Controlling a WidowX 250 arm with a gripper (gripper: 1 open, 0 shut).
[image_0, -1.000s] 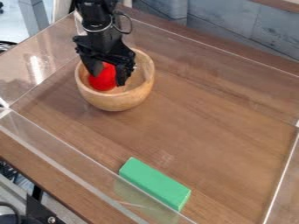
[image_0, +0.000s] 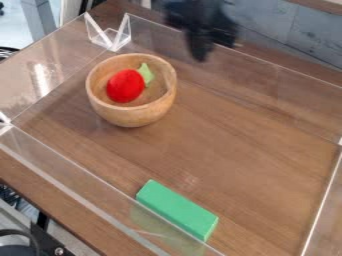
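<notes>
A wooden bowl (image_0: 140, 108) stands at the upper left of the table, holding a red round object (image_0: 126, 86) and a pale green piece (image_0: 146, 72) behind it. The black gripper (image_0: 201, 35) is a motion blur at the top, above and right of the bowl, apart from it; its fingers are too blurred to read.
A green block (image_0: 177, 209) lies near the front. Clear low walls edge the wooden tabletop (image_0: 234, 130), whose middle and right are bare. A grey panel runs along the back.
My gripper closed its fingers inside the wooden bowl but missed the red object. The gripper has risen out of the bowl and moved up and to the right. The red object remains in the bowl.
</notes>
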